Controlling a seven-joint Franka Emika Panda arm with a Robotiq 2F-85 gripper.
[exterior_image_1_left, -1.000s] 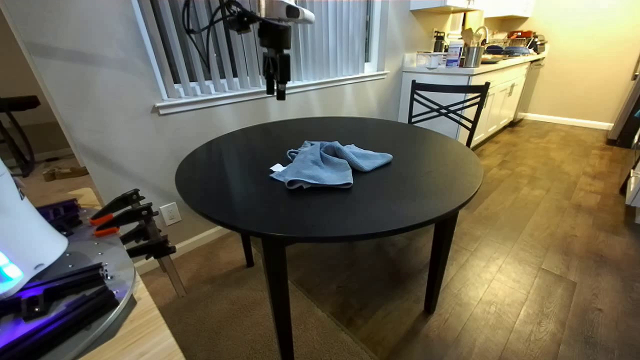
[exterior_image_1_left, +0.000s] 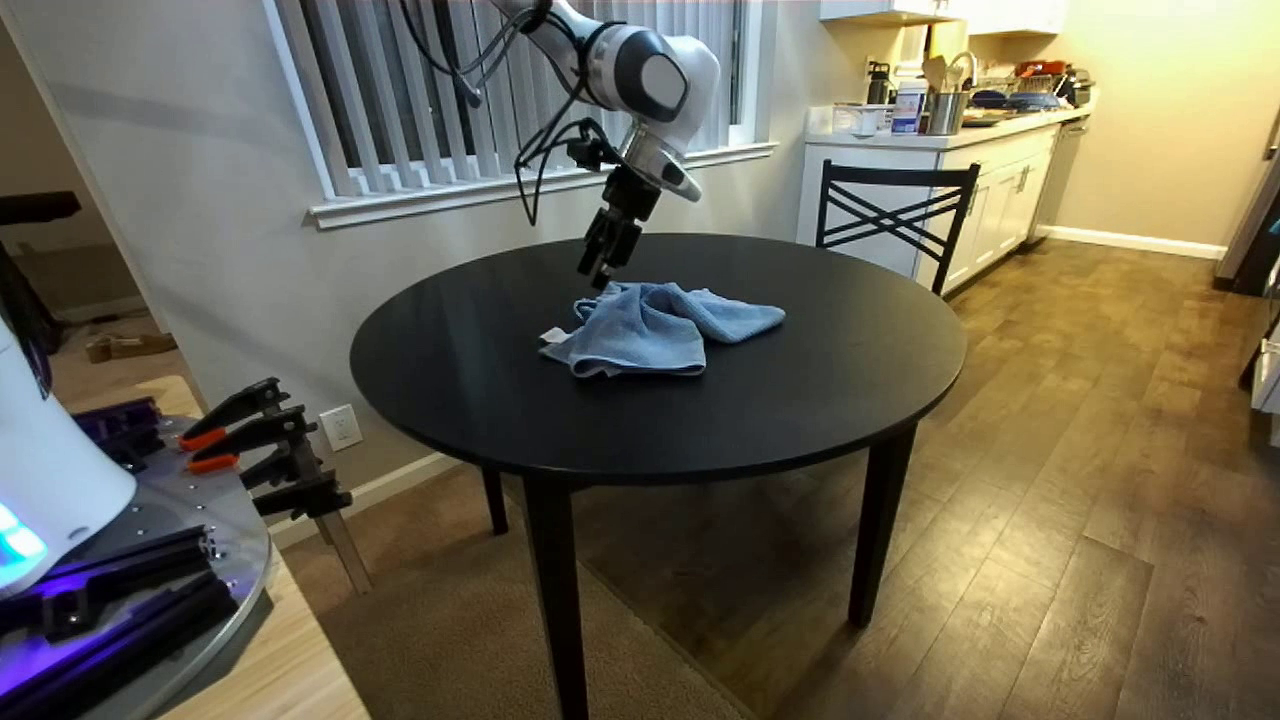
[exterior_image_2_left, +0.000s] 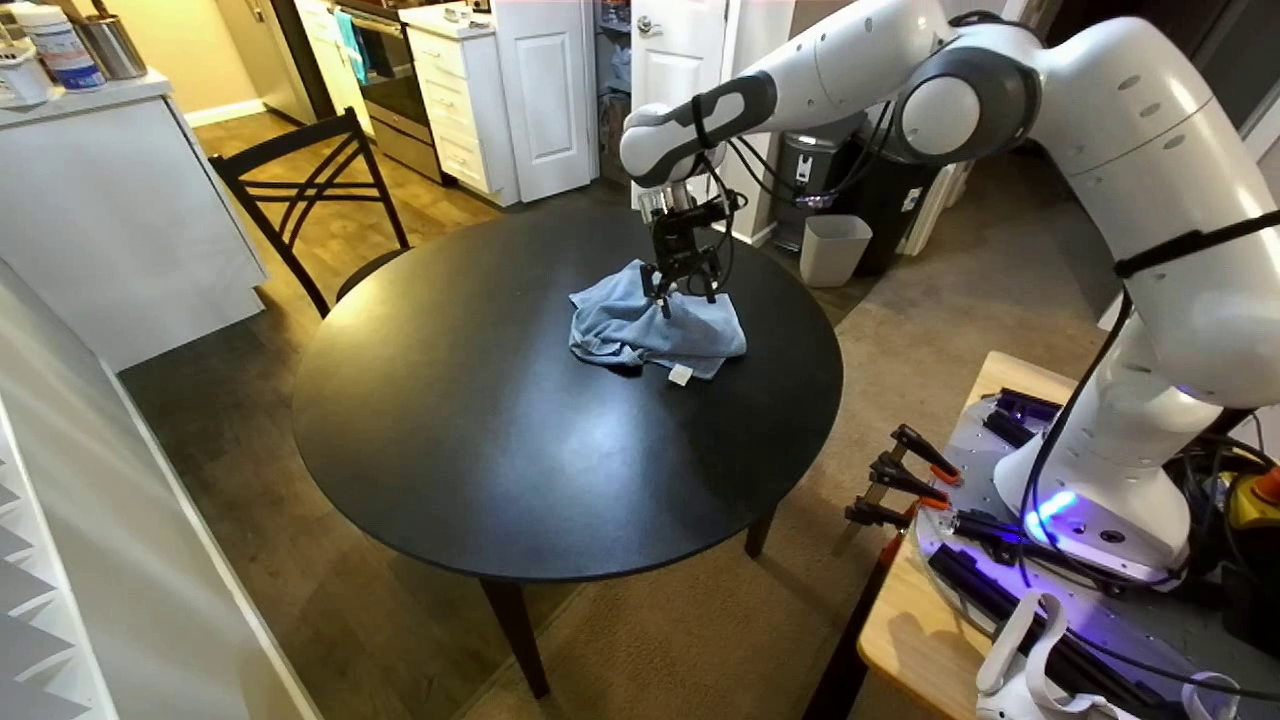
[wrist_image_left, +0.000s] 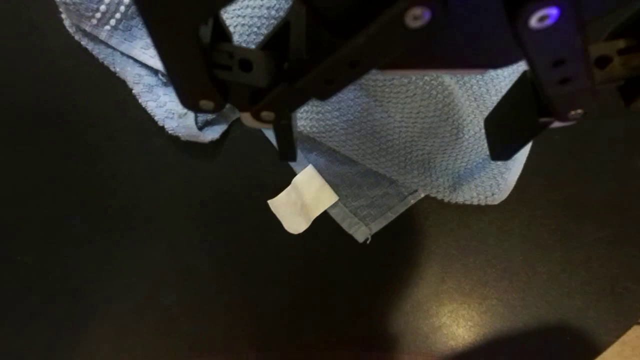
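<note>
A crumpled blue towel (exterior_image_1_left: 657, 332) lies on the round black table (exterior_image_1_left: 528, 420), with folds bunched across its middle. Its white tag (wrist_image_left: 303, 200) sticks out beside a flat corner in the wrist view. Tilted over the towel's edge, my gripper (exterior_image_2_left: 681, 302) stands open. From the wrist, the two fingertips (wrist_image_left: 510, 129) are spread wide above the towel (wrist_image_left: 408, 126), and nothing is held between them. Whether either tip touches the cloth I cannot tell. The gripper's own body hides part of the towel in that view.
Apart from the towel, the tabletop (exterior_image_2_left: 480, 444) is bare. A black chair (exterior_image_2_left: 314, 198) stands close to the table's far side. Behind the table is a window with blinds (exterior_image_1_left: 480, 108). Clamps (exterior_image_1_left: 258, 438) sit on the robot's wooden stand.
The gripper has come down and to the right in exterior view 1, from in front of the window to just above the towel, and is now tilted. The towel has not moved.
</note>
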